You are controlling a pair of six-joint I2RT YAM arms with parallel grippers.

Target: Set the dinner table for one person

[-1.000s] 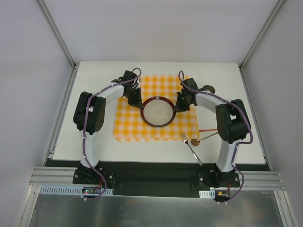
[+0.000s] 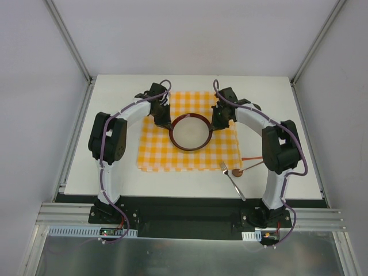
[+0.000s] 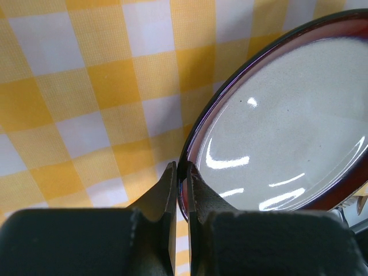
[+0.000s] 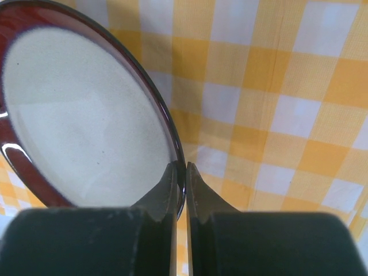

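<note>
A dark-red-rimmed plate with a pale centre (image 2: 190,133) is held up above the yellow checked mat (image 2: 190,161), near its middle. My left gripper is shut at the plate's left rim; whether the rim is between its fingertips is hard to see. On the opposite side, my right gripper is shut on the plate's right rim. In the top view a fork (image 2: 233,181) lies across the mat's front right edge, with a wooden spoon (image 2: 237,172) beside it.
A red-handled utensil (image 2: 251,158) lies at the mat's right edge. A dark round object (image 2: 257,107) sits partly behind the right arm. The white table (image 2: 98,178) is clear at front left and along the back.
The plate has shifted a little toward the back and left, with both grippers moving along at its rims.
</note>
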